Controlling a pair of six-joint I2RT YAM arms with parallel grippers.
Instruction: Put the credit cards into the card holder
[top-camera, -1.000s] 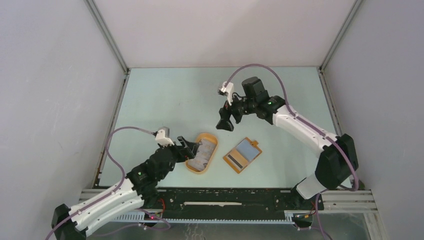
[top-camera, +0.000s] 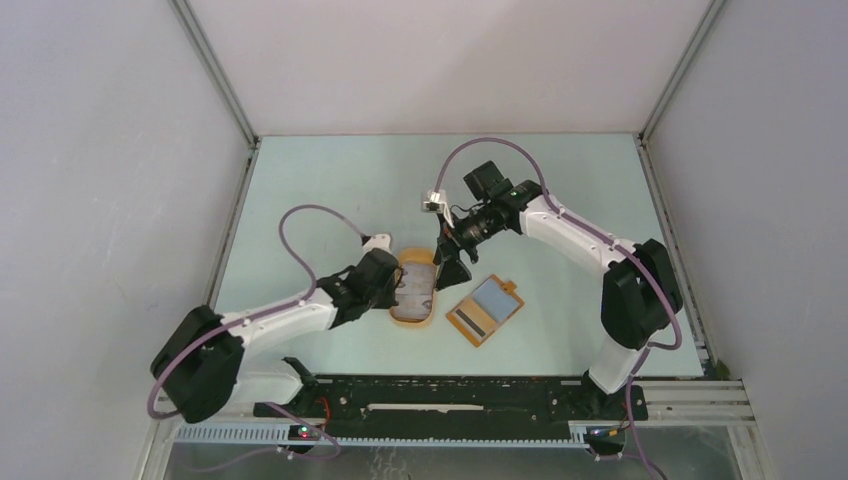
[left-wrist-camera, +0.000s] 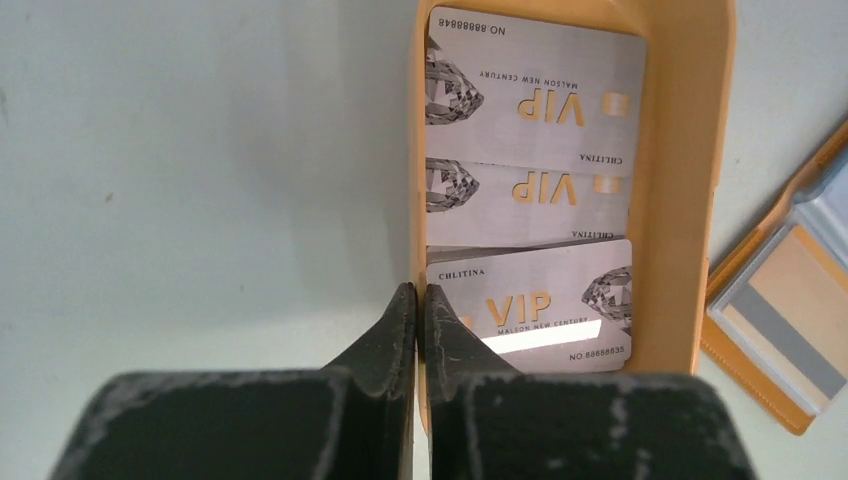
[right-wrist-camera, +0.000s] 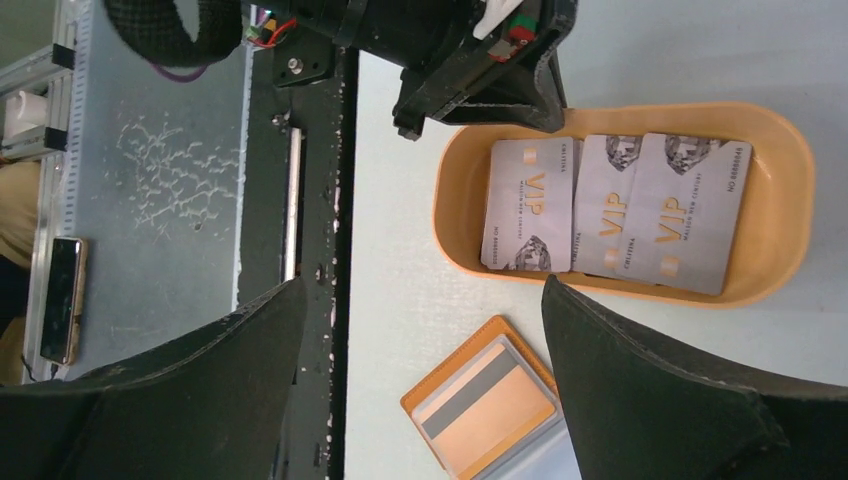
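An oval orange tray (top-camera: 428, 254) holds several silver VIP credit cards (left-wrist-camera: 530, 90), one of them turned the opposite way in the left wrist view. The tray's left rim is pinched by my left gripper, its fingers shut around the wall. In the right wrist view the cards (right-wrist-camera: 690, 210) lie flat, partly overlapping. My right gripper is open over the table to the right of the tray, nothing between its fingers. Beside the tray lies an orange card holder (top-camera: 485, 310), tilted on the table, with a tan card face and a blue-grey half.
The left arm (right-wrist-camera: 490, 60) crosses near the tray's end in the right wrist view. Behind the tray, the pale table (top-camera: 330, 170) is free. A dark front rail (top-camera: 430, 395) runs along the table's near edge.
My left gripper has come onto the tray's left rim and shut; the tray has turned more upright in the top view and shifted slightly away from the front edge. The right gripper has lowered toward the tray.
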